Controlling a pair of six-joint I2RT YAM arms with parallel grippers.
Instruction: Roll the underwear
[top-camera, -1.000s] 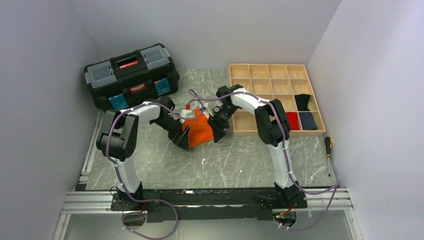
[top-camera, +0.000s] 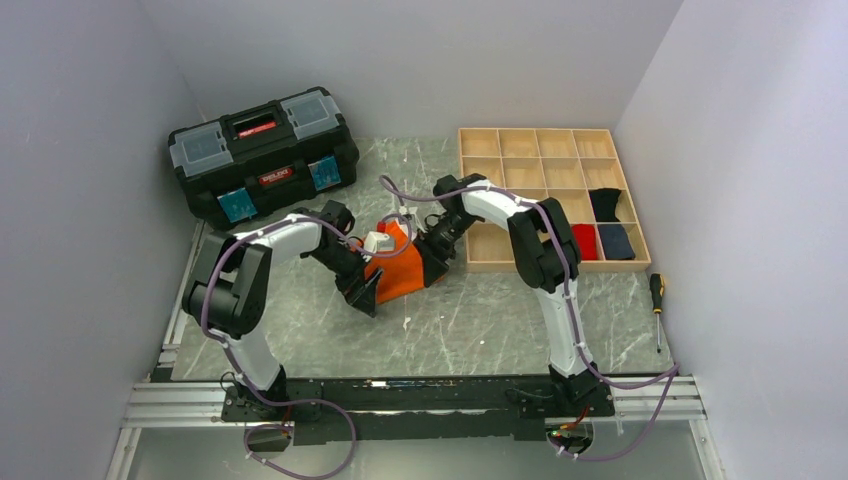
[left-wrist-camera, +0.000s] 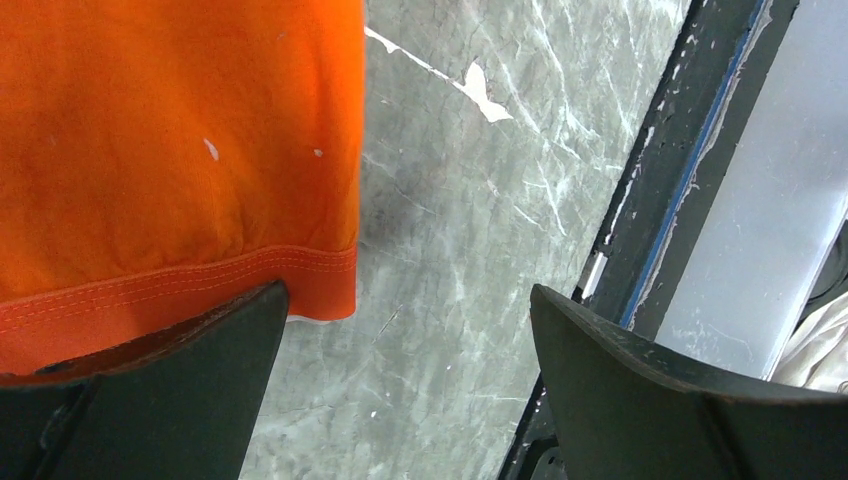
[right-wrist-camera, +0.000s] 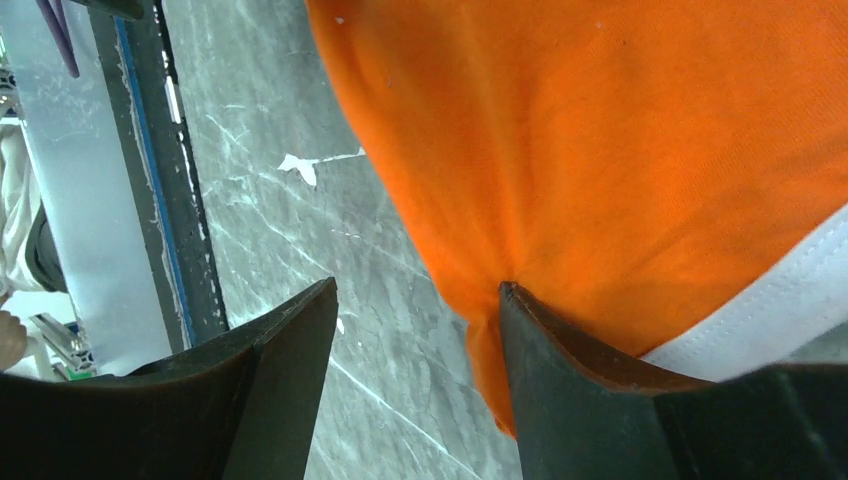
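The orange underwear (top-camera: 401, 272) lies on the marble-patterned table between my two arms, its upper part partly covered by them. In the left wrist view, a stitched band runs along the lower edge of the underwear (left-wrist-camera: 180, 160). My left gripper is open at one corner, one finger over the fabric and the other above bare table. My right gripper stands open at the right side edge, one finger against the bunched orange cloth (right-wrist-camera: 600, 180), the other over bare table. A pale grey strip shows beside the cloth there.
A wooden divided organizer (top-camera: 490, 267) stands to the right, with red cloth (top-camera: 584, 242) and dark cloth (top-camera: 615, 242) in its compartments. A black toolbox (top-camera: 265, 155) fills the back left. A screwdriver (top-camera: 657, 300) lies at the right edge. The front table (top-camera: 470, 330) is clear.
My left gripper has shifted toward the front and slightly to the left. The underwear's front edge sits slightly lower.
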